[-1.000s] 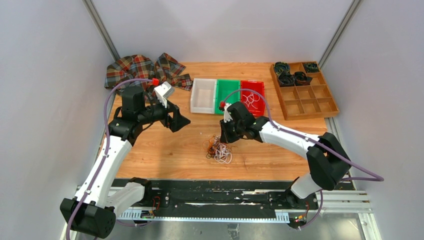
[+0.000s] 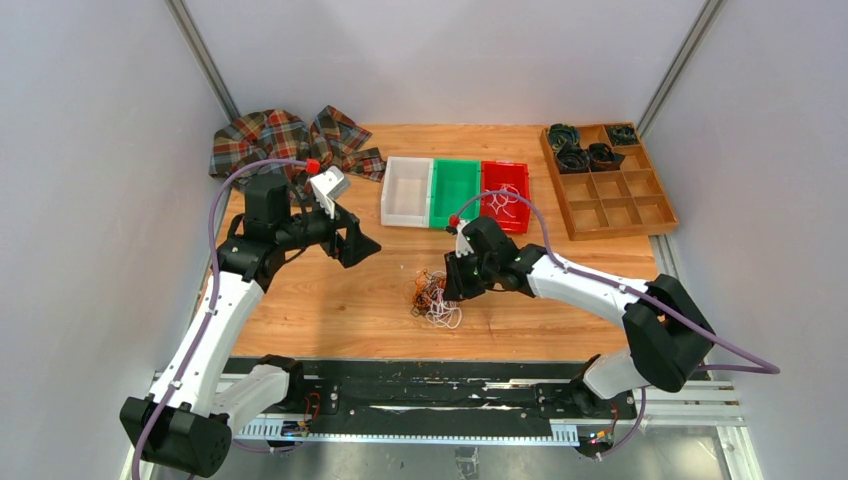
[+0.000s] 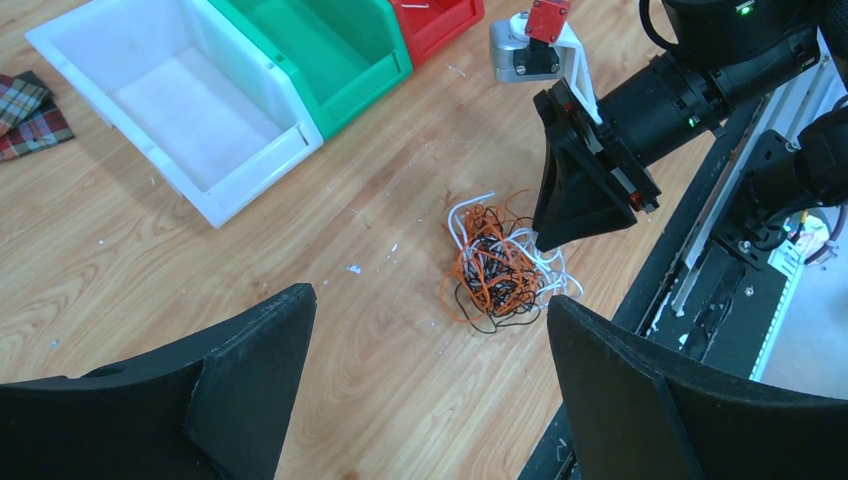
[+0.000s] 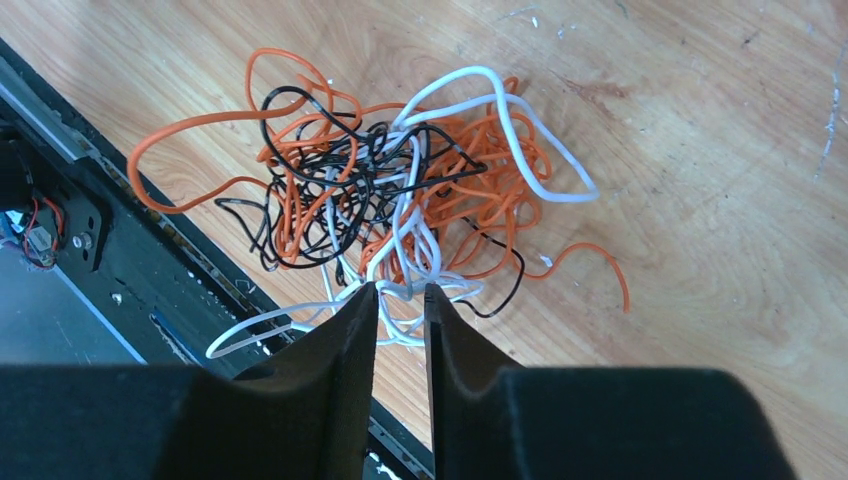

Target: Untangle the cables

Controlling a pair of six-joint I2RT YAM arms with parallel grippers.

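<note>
A tangled heap of orange, black and white cables lies on the wooden table; the right wrist view shows its white loops, black strands and orange strands interwoven. My right gripper is low over the lower white strands, its fingertips close together with a narrow gap; whether a strand is between them is unclear. My left gripper stands open above the table to the upper left of the heap, nothing between its wide fingers.
White, green and red bins stand at the back, the red one holding white cable. A wooden compartment tray is at the right, plaid cloth at back left. The table around the heap is clear.
My right gripper has moved slightly toward the front and right, onto the white part of the heap. My left arm has not moved.
</note>
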